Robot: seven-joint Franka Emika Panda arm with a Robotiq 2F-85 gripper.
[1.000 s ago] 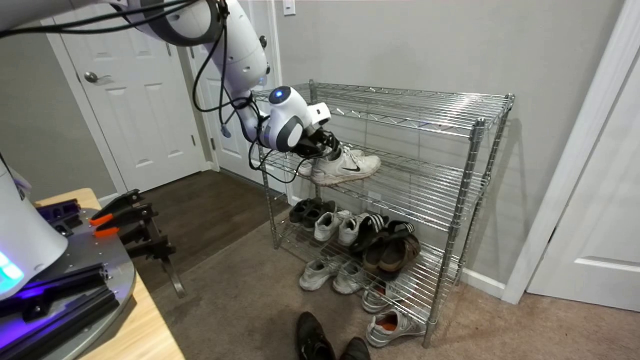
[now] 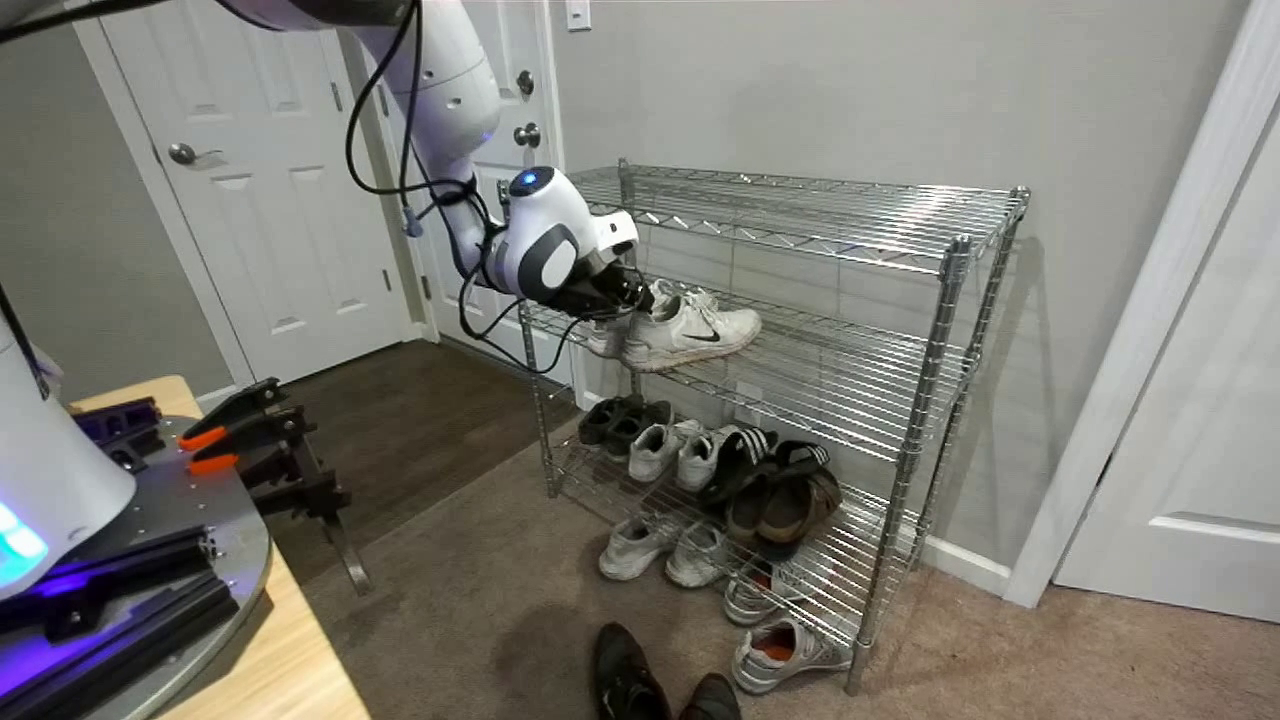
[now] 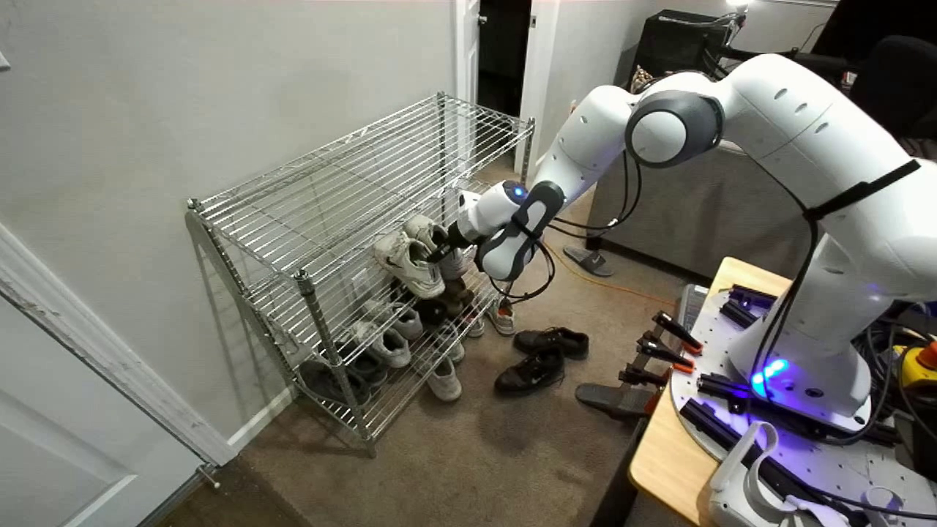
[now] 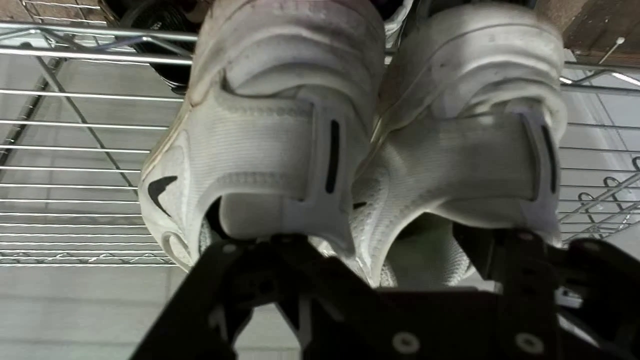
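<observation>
A pair of white sneakers sits side by side on the middle shelf of the wire rack (image 2: pixel 864 246). One sneaker (image 2: pixel 708 336) has a black swoosh and fills the left part of the wrist view; its partner (image 4: pixel 480 144) is to the right there. My gripper is at the shoes' ankle openings, its black fingers apart. One finger (image 4: pixel 264 261) overlaps the opening of the left sneaker, and the other is in front of the right sneaker's opening. Whether either finger touches a shoe is unclear. From outside, the gripper (image 3: pixel 446 244) is partly hidden against the sneakers.
Several shoes (image 2: pixel 654 450) fill the bottom shelf, with grey sneakers (image 2: pixel 636 546) on the carpet partly under it. Black shoes (image 3: pixel 531 370) lie on the floor farther out. The top shelf (image 3: pixel 351 167) is bare, and the middle shelf is free toward the door-side end (image 2: pixel 864 360).
In exterior view 1 the arm and gripper have shifted left and slightly outward, away from the swoosh sneaker's opening. That sneaker has stayed in place, and more of its heel and partner shows.
</observation>
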